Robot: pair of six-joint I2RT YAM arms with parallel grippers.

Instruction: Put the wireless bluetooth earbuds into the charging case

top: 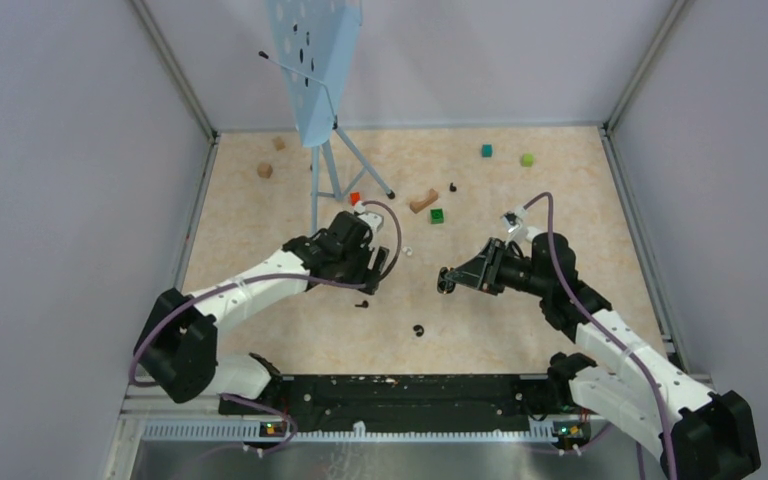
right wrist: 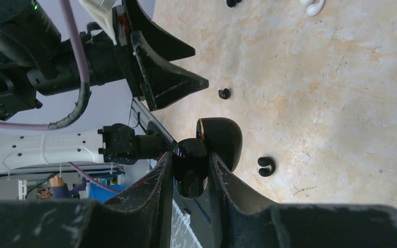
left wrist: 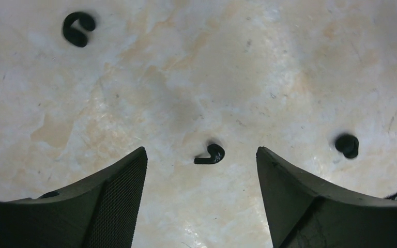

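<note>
In the left wrist view a black earbud (left wrist: 217,153) lies on the table, in the gap between the fingertips of my left gripper. That gripper stands open above the table with nothing held; the right wrist view shows the same earbud (right wrist: 225,93) just past its tips. My right gripper is shut on the black charging case (right wrist: 221,137), whose lid is raised, clear of the table. Whether the case's slots hold anything cannot be made out. Another black earbud (top: 418,330) rests nearer the front edge.
A white earbud lies mid-table. Further back are a green block (top: 437,216), a wooden piece (top: 424,201) and another small black item (top: 453,187). A blue stand (top: 325,175) rises behind the left arm. The front right of the table is bare.
</note>
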